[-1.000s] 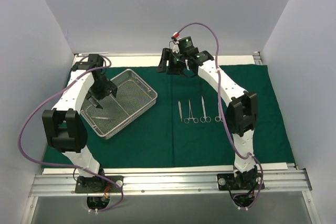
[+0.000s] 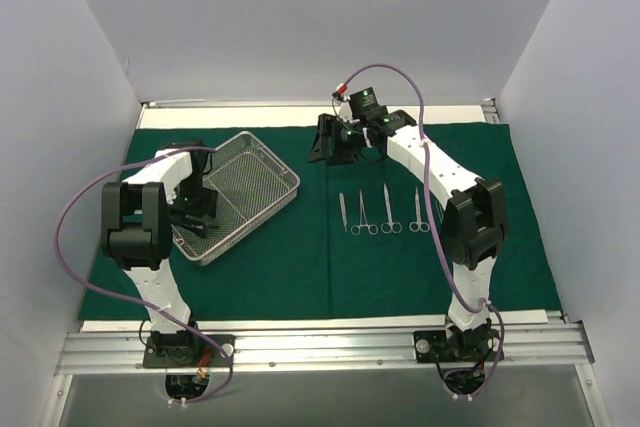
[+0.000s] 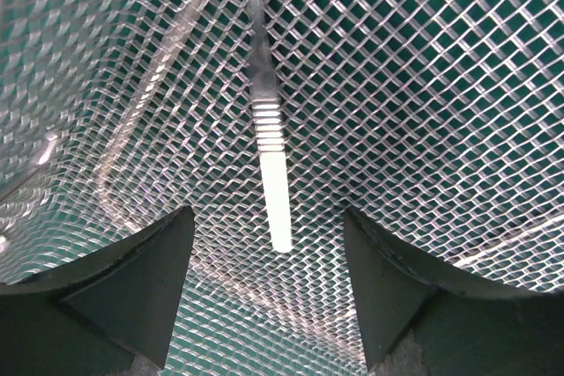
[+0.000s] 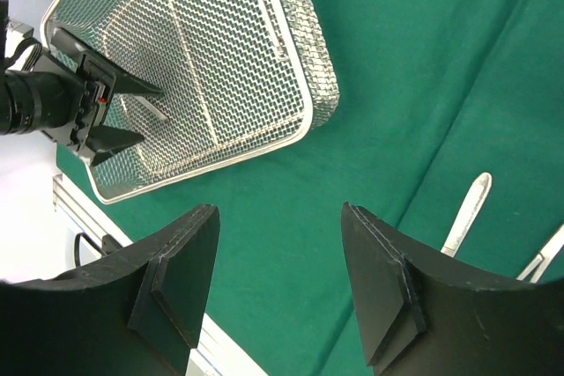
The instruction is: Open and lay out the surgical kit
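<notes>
My left gripper (image 2: 200, 219) is down in the mesh tray (image 2: 262, 219), part open around the handle of a thin metal instrument (image 3: 273, 191) on the mesh floor. Whether its pads touch it I cannot tell. My right gripper hangs open above the cloth right of the tray, nothing between its fingers. On the green cloth right of the centre lie a slim instrument (image 2: 343, 209), scissor-like tools (image 2: 364, 227) and another (image 2: 387, 212) in a row.
The green cloth (image 2: 280, 282) is clear in front of the tray and below the row of instruments. Walls border the table on the sides and back.
My left gripper has moved down and toward the front into the tray, over the instrument lying there. The right arm has shifted slightly right and toward the front.
</notes>
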